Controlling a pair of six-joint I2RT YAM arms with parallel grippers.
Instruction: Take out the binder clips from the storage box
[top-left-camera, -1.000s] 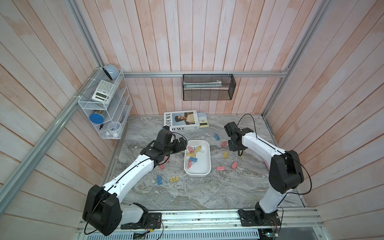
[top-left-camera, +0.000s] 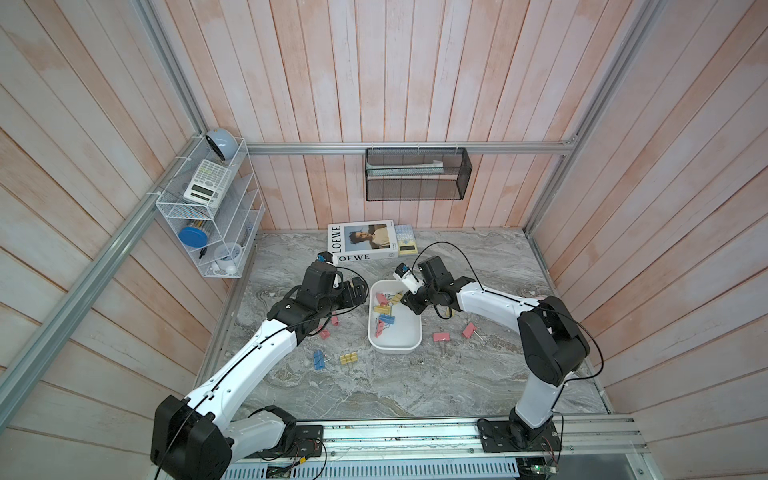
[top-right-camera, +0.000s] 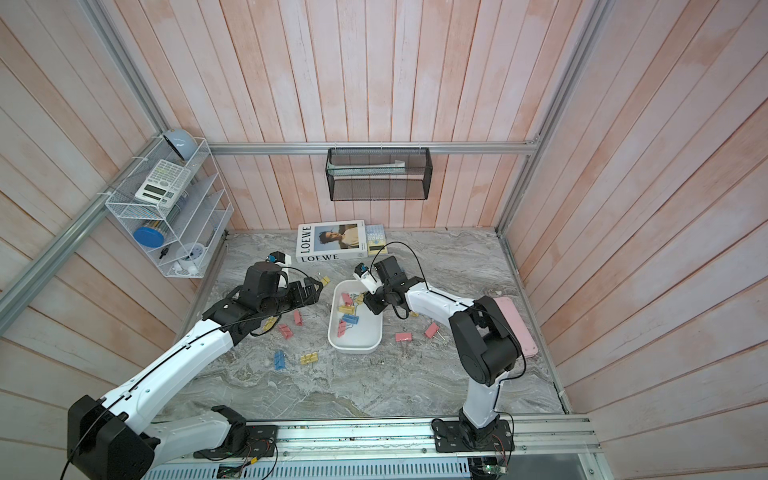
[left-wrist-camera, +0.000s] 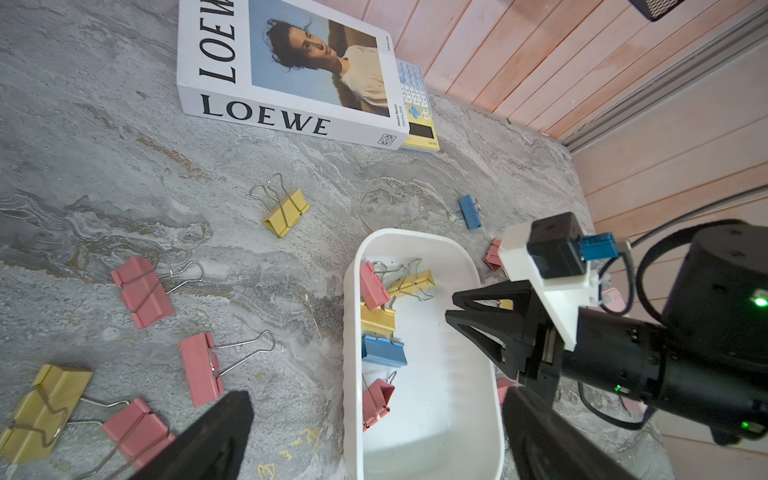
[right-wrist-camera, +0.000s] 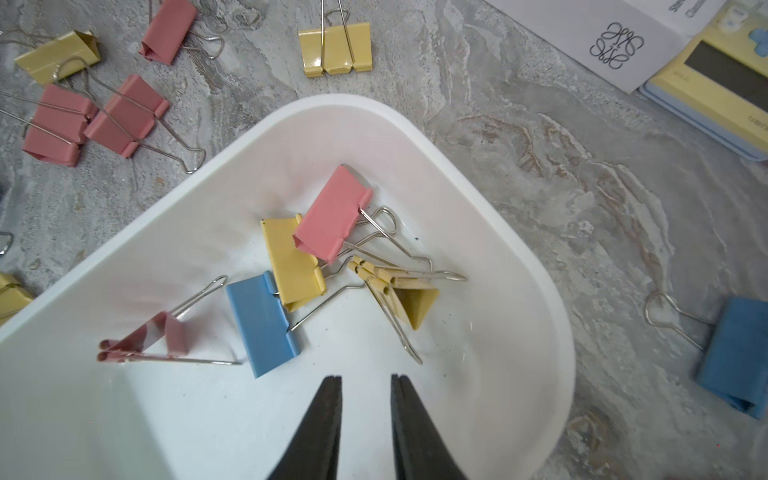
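The white storage box (top-left-camera: 396, 340) holds pink clips (right-wrist-camera: 332, 212), yellow clips (right-wrist-camera: 289, 256) and a blue clip (right-wrist-camera: 260, 320), bunched along its left side and far end. My right gripper is open over the box, to the right of these clips, with nothing between its fingers. My left gripper (top-left-camera: 354, 293) is raised left of the box; in its own wrist view its fingers are blurred at the lower edge, open and empty.
More binder clips, such as a pink one (left-wrist-camera: 200, 368) and a blue one (left-wrist-camera: 469, 211), lie on both sides of the box. A book (top-left-camera: 360, 237) and calculator (left-wrist-camera: 420, 128) are at the back. A wire shelf (top-left-camera: 240, 208) stands left.
My right gripper has moved left from beside the box to over its interior. My left arm has shifted slightly.
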